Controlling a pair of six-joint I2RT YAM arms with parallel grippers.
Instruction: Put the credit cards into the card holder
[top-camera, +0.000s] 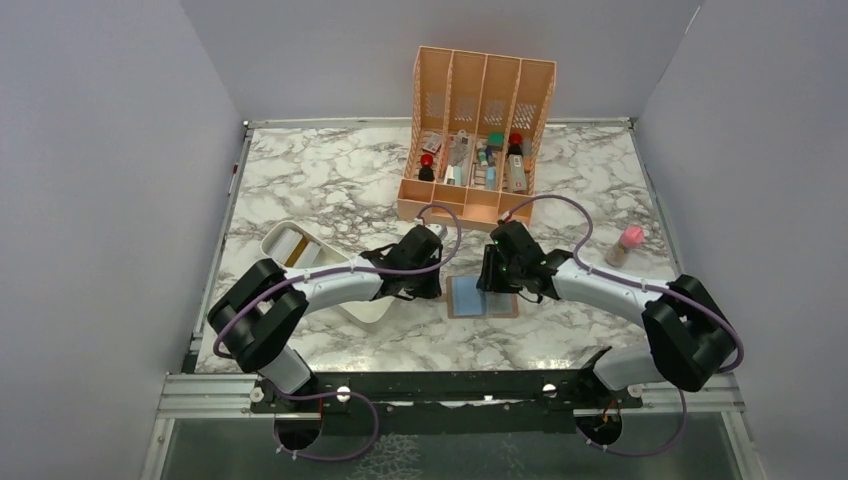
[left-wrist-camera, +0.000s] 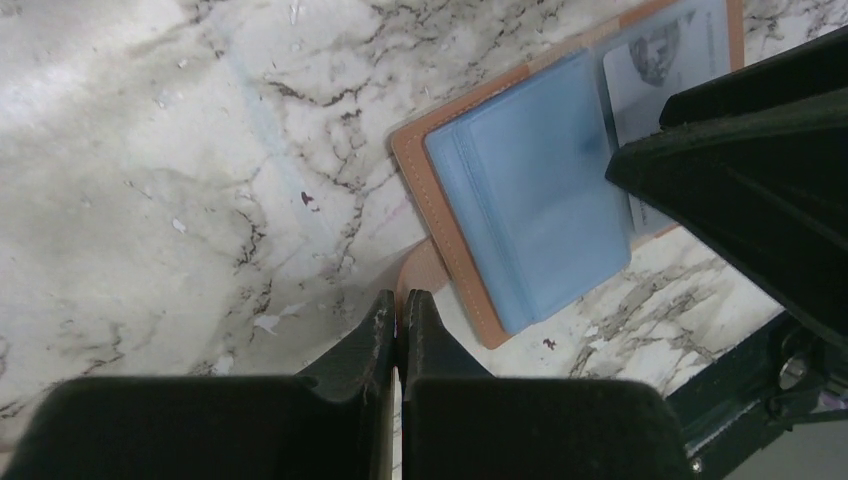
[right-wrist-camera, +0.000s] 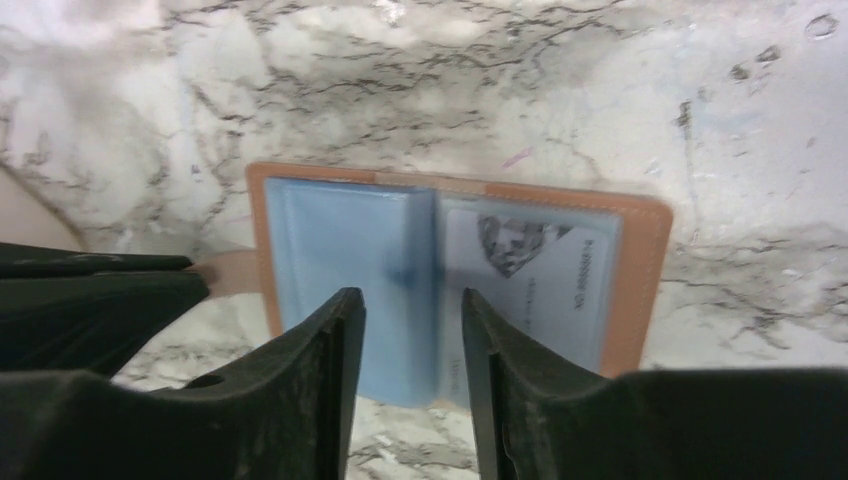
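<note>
The card holder (left-wrist-camera: 450, 200) lies open on the marble table between my grippers, brown with a blue sleeve (right-wrist-camera: 350, 280) on the left and a clear sleeve on the right, where a white card (right-wrist-camera: 525, 300) with a printed picture shows. My left gripper is shut at the holder's left edge, by a thin brown flap; whether the flap is between the fingers is unclear. My right gripper is part open, its fingertips over the holder near the seam between the sleeves, nothing seen between them.
A peach organizer (top-camera: 485, 80) with small items stands behind the holder. A white tray (top-camera: 365, 315) sits left, under the left arm. A pink-capped bottle (top-camera: 628, 240) stands at the right. The back-left table area is clear.
</note>
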